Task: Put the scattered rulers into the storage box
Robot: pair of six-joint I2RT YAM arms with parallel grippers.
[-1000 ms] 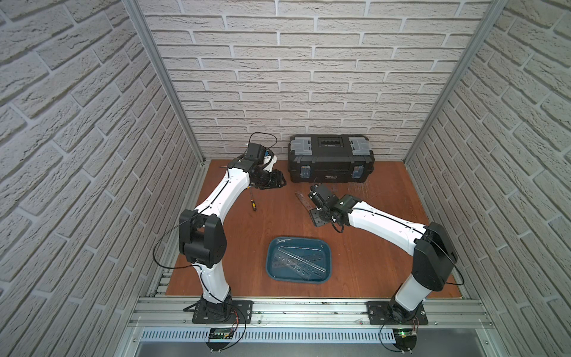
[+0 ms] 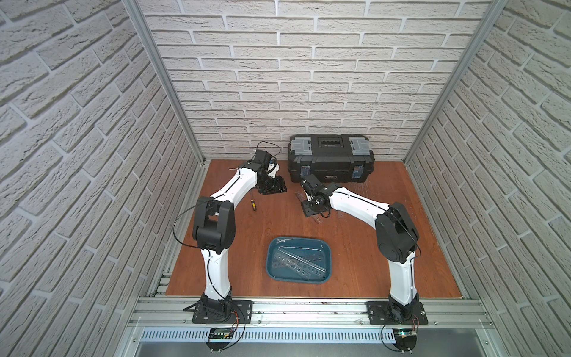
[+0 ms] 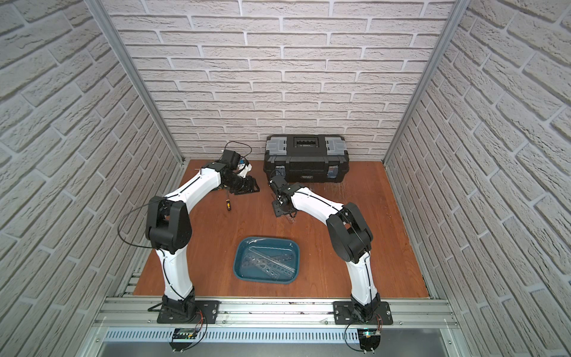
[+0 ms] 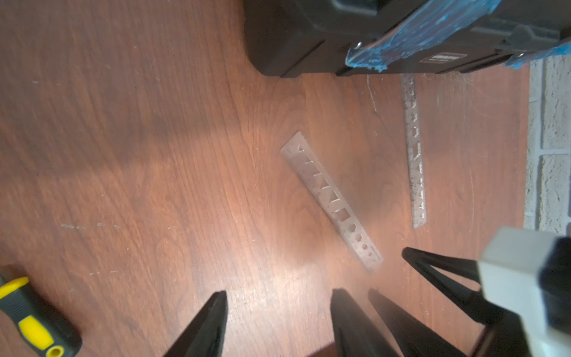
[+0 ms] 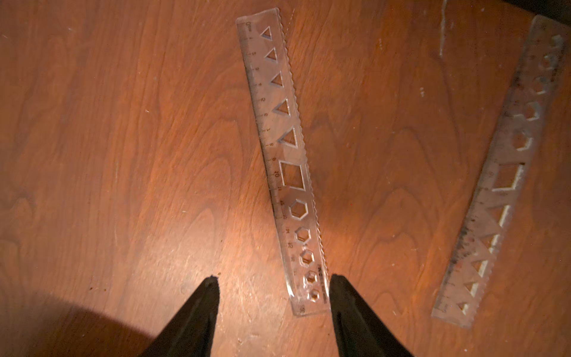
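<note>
A clear ruler (image 5: 291,173) with cut-out shapes lies on the wooden table; its near end reaches the right finger of my right gripper, which is open above it. A second clear ruler (image 5: 498,178) lies farther right, with its far end close to the toolbox. Both show in the left wrist view, the nearer ruler (image 4: 332,199) slanting and the other ruler (image 4: 414,151) upright. My left gripper stands apart from them, fingers spread over bare wood. The teal storage box (image 2: 297,280) sits at the table's front, with several rulers inside.
A black toolbox (image 2: 331,160) stands at the back, close behind the rulers. On the left lies a yellow-and-black screwdriver (image 4: 38,327). My right arm's wrist (image 4: 517,261) shows at the left wrist view's right edge. Open table surrounds the storage box.
The right arm has moved left, bringing its gripper over the slanting ruler and covering its middle. My left arm has shifted slightly right and lowered its gripper.
</note>
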